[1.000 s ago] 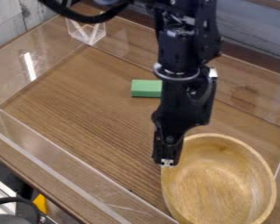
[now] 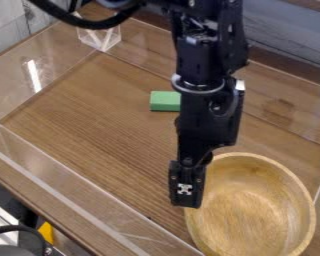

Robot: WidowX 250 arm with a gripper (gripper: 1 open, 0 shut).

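Observation:
The black robot gripper (image 2: 190,180) hangs over the left rim of a light wooden bowl (image 2: 263,215) at the lower right, its fingers open and pointing down. Whether anything lies between the fingertips is hard to tell at this size. A green block (image 2: 164,101) lies behind the arm, partly hidden by it.
A clear container (image 2: 99,32) stands at the back left. A small white item (image 2: 239,85) shows right of the arm. The wooden floor (image 2: 83,130) is clear at left, bounded by transparent walls, with a yellow item at lower left.
The gripper has moved slightly down along the bowl's left edge, and its tip now shows lower in the view.

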